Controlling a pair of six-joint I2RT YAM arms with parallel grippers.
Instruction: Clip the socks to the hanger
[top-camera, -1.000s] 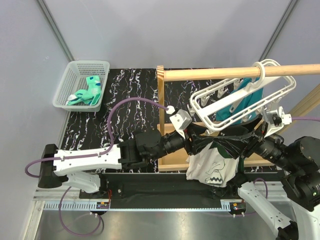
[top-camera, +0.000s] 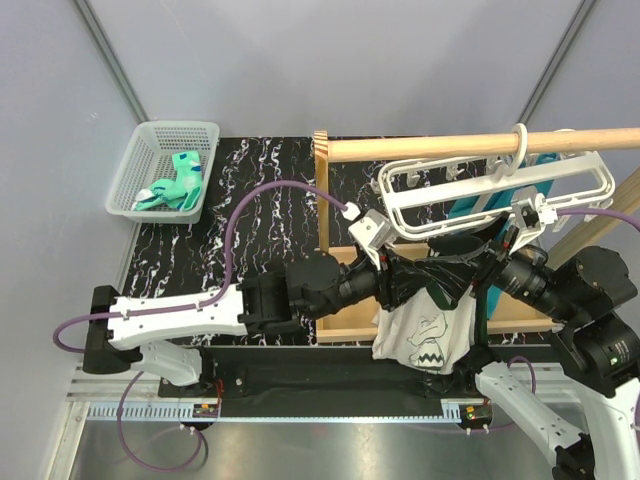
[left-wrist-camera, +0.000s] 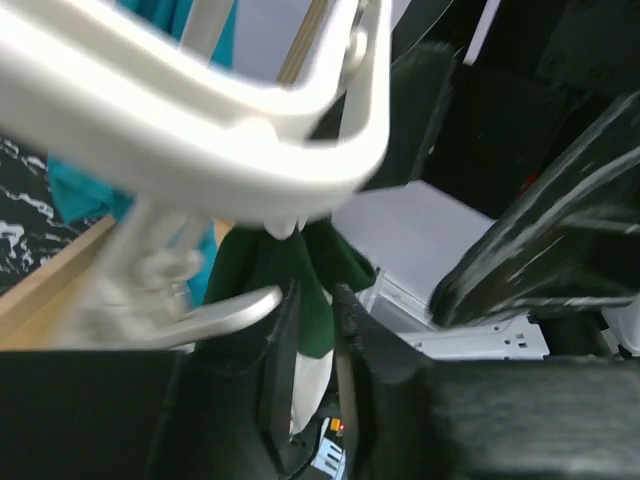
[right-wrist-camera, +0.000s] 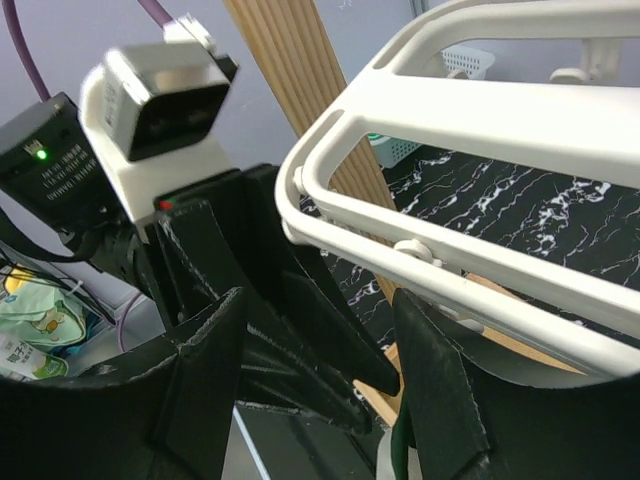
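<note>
The white clip hanger (top-camera: 490, 185) hangs on the wooden bar, a teal sock (left-wrist-camera: 75, 185) on it. Below it hangs a white and dark green sock (top-camera: 430, 335), its green part (left-wrist-camera: 285, 275) under a clip. My left gripper (top-camera: 420, 275) and right gripper (top-camera: 480, 260) meet at the hanger's front edge, the green cloth largely hidden by them. In the left wrist view, the left fingers sit low beside a clip. In the right wrist view, a strip of green shows at the right fingers. Whether either holds cloth is unclear.
A white basket (top-camera: 140, 150) with teal and white socks stands at back left. The wooden rack (top-camera: 360, 150) surrounds the hanger. The black marble surface (top-camera: 230, 240) is clear left of the rack.
The hanger has turned to lie flatter, its right end lower toward the front. My right gripper has moved slightly up and back; the left has shifted slightly rightward.
</note>
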